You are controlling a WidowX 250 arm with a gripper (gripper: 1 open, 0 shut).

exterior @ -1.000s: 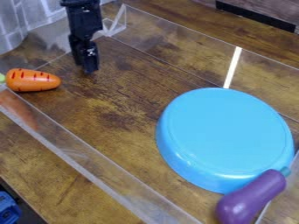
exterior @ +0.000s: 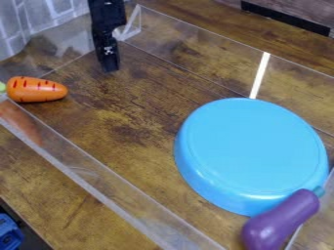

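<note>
The black gripper hangs at the top left, over the wooden surface near the clear back-left wall; whether its fingers are apart is hard to see. An orange toy carrot lies at the left, below and left of the gripper. A round blue plastic piece fills the right side, with a purple toy eggplant at its lower right edge.
Clear plastic edges border the wooden area. The middle of the wood is bare. A blue object shows at the bottom left corner outside the border, and a white strip runs at the back right.
The gripper has moved slightly up over the last second. The carrot, the blue piece and the eggplant have not moved.
</note>
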